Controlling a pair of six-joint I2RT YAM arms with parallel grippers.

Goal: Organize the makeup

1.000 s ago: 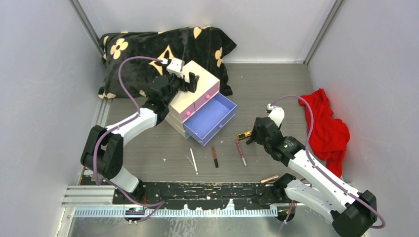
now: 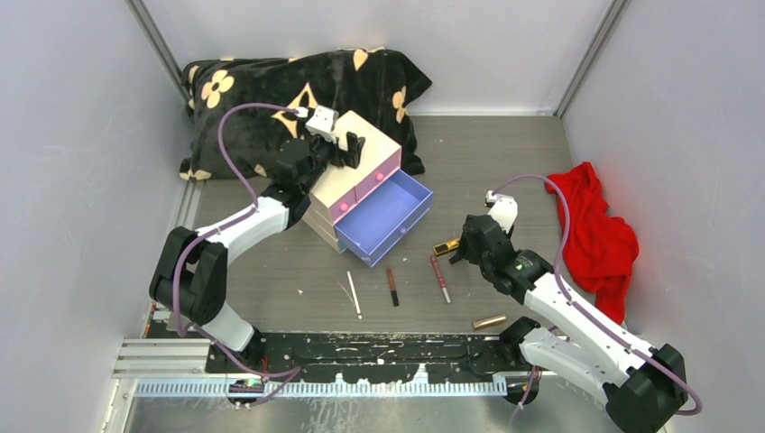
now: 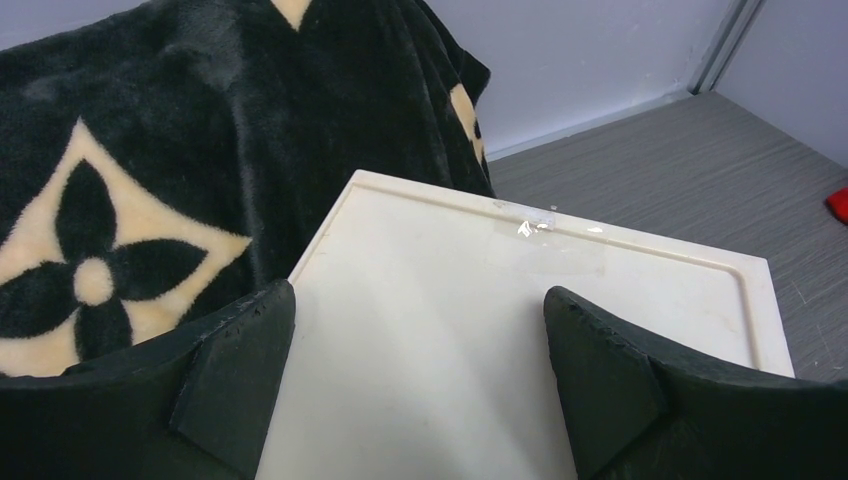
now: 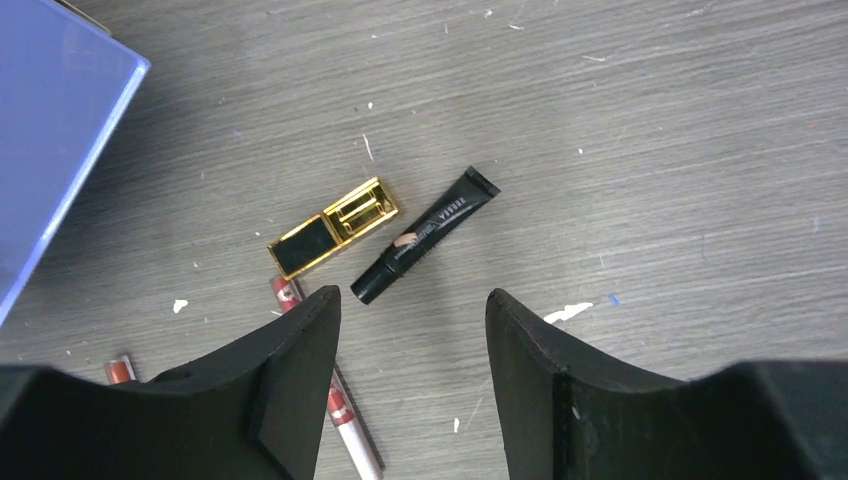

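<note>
A wooden organizer (image 2: 361, 135) has its blue drawer (image 2: 383, 216) pulled out, looking empty. My left gripper is open over the organizer's white top. My right gripper hangs open above the floor, nothing between its fingers. Below it lie a gold-black case (image 4: 330, 228) and a black tube (image 4: 425, 232), with a red-white pen (image 4: 350, 430) alongside. A brown pencil (image 2: 391, 287), thin white sticks (image 2: 354, 295) and a gold cylinder (image 2: 490, 321) lie nearer the front.
A dark patterned cushion (image 2: 253, 81) lies behind the organizer. A red cloth (image 2: 595, 234) is at the right wall. The floor at the back right is clear.
</note>
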